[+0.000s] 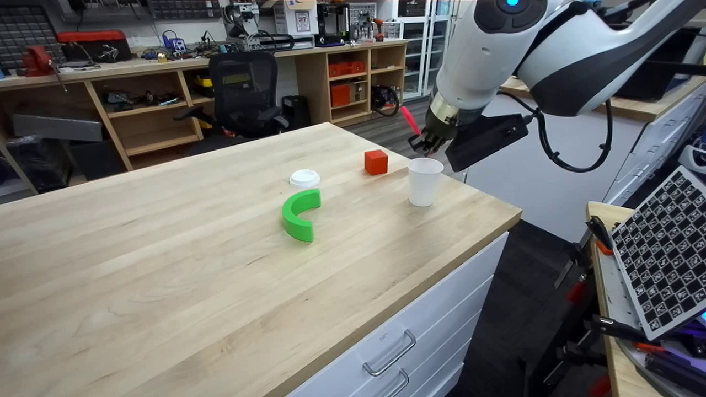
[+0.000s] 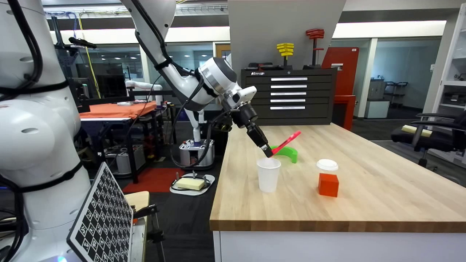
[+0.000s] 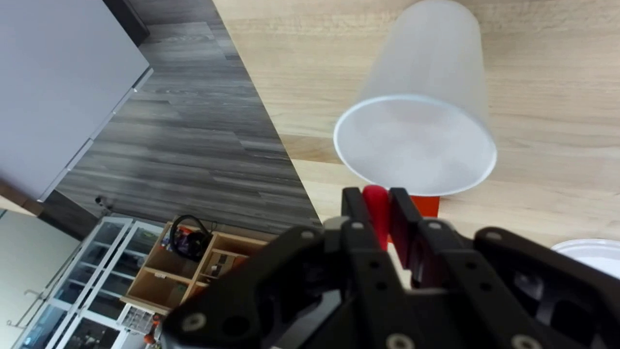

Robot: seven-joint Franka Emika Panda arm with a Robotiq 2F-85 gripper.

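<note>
Held above a white cup is a pinkish-red marker point(image 2: 288, 142), with my gripper point(image 2: 269, 153) shut on it near its lower end. The marker slants, its long end rising away from the cup. In the wrist view its red end point(image 3: 376, 203) shows between the dark fingers, just beside the cup's rim. The cup point(image 1: 423, 185) stands upright on the wooden table, open at the top; its inside point(image 3: 415, 145) looks empty in the wrist view.
A red cube point(image 1: 375, 162) sits close to the cup. A white lid point(image 1: 305, 178) and a green arch point(image 1: 299, 215) lie farther along the table point(image 1: 165, 264). The cup is near the table's edge. Much of the tabletop is bare.
</note>
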